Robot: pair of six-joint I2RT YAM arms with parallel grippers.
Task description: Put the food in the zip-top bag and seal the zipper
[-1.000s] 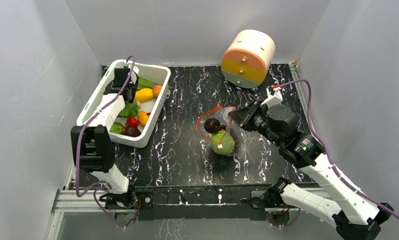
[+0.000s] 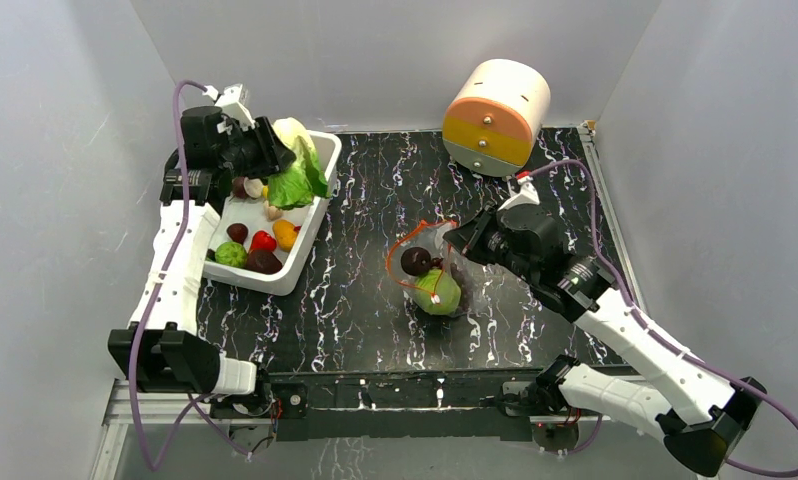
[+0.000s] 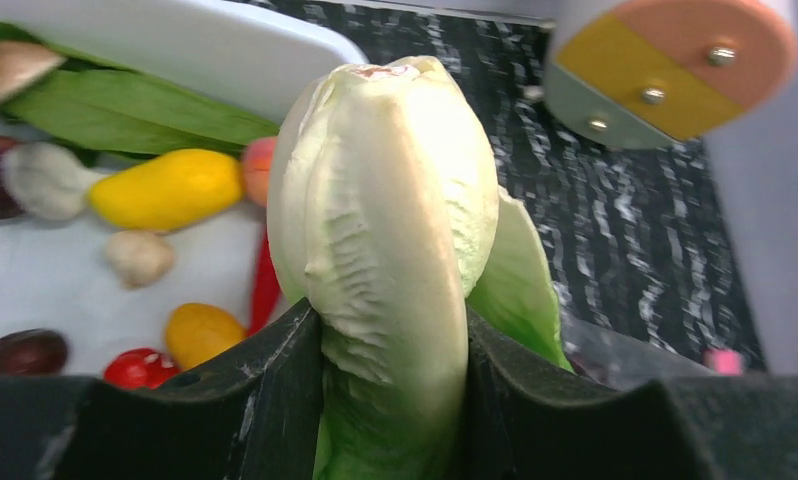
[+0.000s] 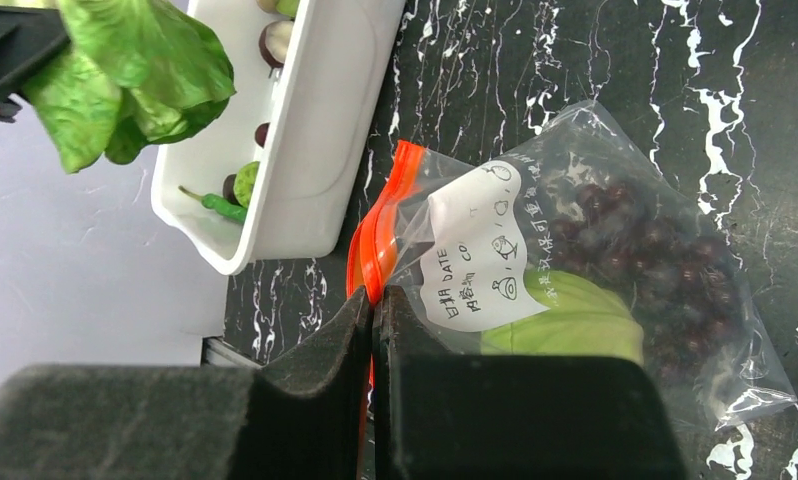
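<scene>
My left gripper (image 2: 275,150) is shut on a pale-green leafy lettuce (image 3: 395,200), held up over the right side of the white food bin (image 2: 285,275). The zip top bag (image 4: 585,230) lies on the dark marbled table, its orange-rimmed mouth open in the top view. Inside are a green cabbage (image 2: 437,295), dark grapes (image 4: 675,280) and a dark round item (image 2: 416,261). My right gripper (image 2: 453,236) is shut at the bag's orange zipper edge (image 4: 385,230), pinching the thin rim.
The bin still holds assorted produce, including a yellow item (image 3: 165,190) and a red one (image 3: 140,368). A rounded drawer box (image 2: 495,110) stands at the back right. The table between bin and drawer box is clear.
My left gripper has risen out of the bin with the lettuce and swung toward its right side. The right gripper and bag rim have shifted slightly left.
</scene>
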